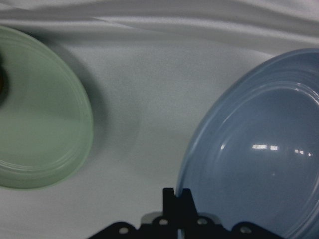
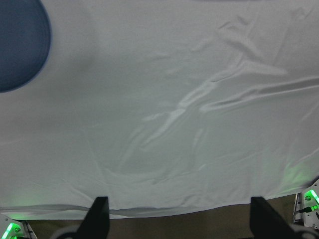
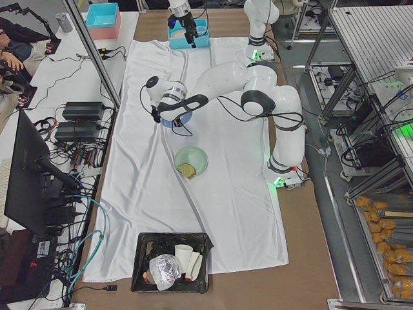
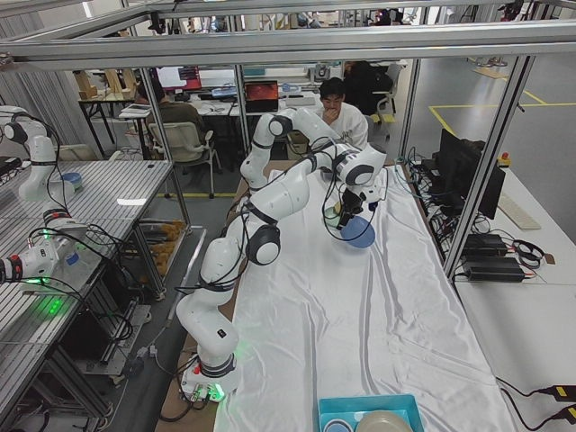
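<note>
In the left wrist view my left gripper is shut on the rim of a blue plate (image 1: 259, 164); the same plate (image 4: 358, 236) is partly under the arm in the camera right view. Beside it lies a green plate (image 1: 45, 119), apart from it, with a yellowish-brown item (image 3: 187, 170) on it in the camera left view. In the right wrist view my right gripper is open over the white cloth, with nothing between its fingers; part of a blue plate shows at the top left.
A black bin (image 3: 139, 265) with cups and a foil-like item stands at one end of the cloth, a turquoise tray (image 4: 405, 401) with dishes at the other. A monitor and electronics line one side. Much of the cloth is clear.
</note>
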